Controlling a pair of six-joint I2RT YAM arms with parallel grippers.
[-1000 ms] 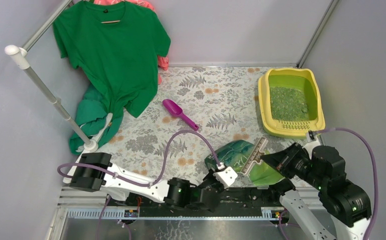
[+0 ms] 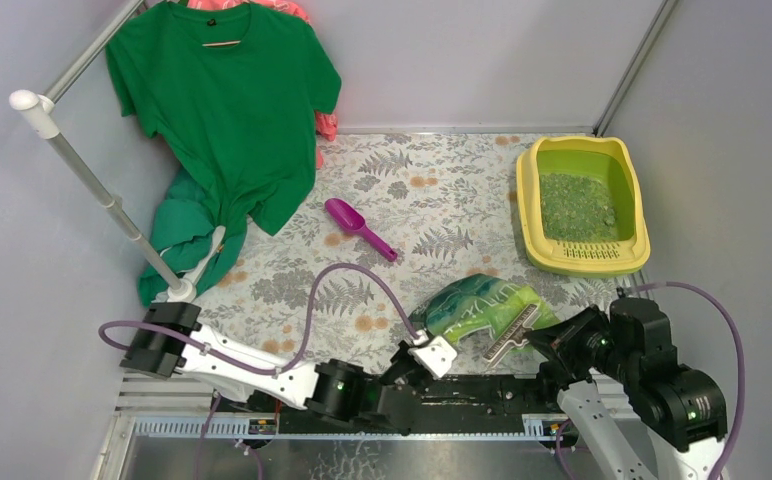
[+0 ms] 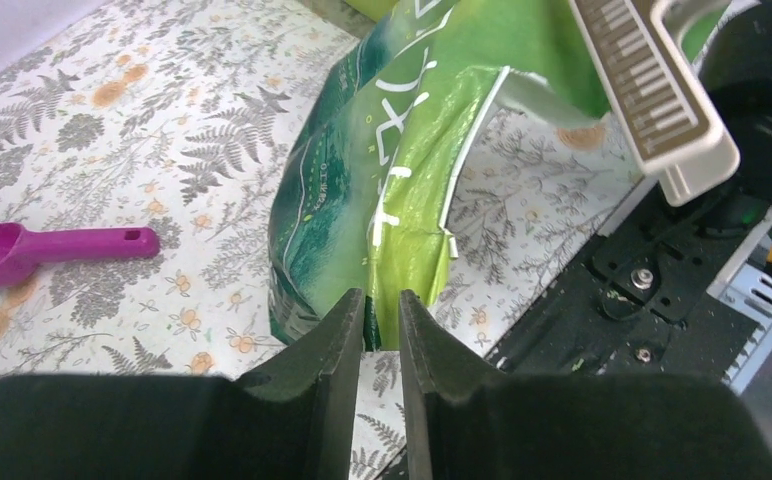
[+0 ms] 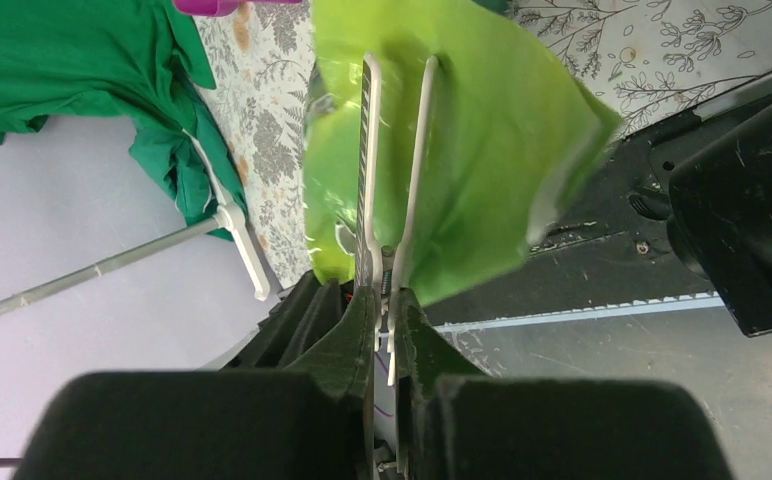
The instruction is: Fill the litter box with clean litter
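Observation:
The green litter bag (image 2: 472, 302) lies creased at the table's front. In the left wrist view, my left gripper is shut on a corner of that bag, green film showing between its fingers. My right gripper is shut on the handle end of a pale clip (image 2: 510, 336), whose two long bars lie over the bag in the right wrist view. Whether the bag's edge sits between those bars, I cannot tell. At the back right stands the yellow litter box (image 2: 535, 225), with greyish-green granules covering its floor.
A purple scoop (image 2: 360, 229) lies mid-table. Green shirts (image 2: 232, 100) hang on a white rack (image 2: 112, 200) at the left. Patterned table surface is free between scoop and litter box.
My left gripper has shifted left. The clip has turned and shifted slightly with my right gripper, and the bag's bright green end now stands more creased beside it.

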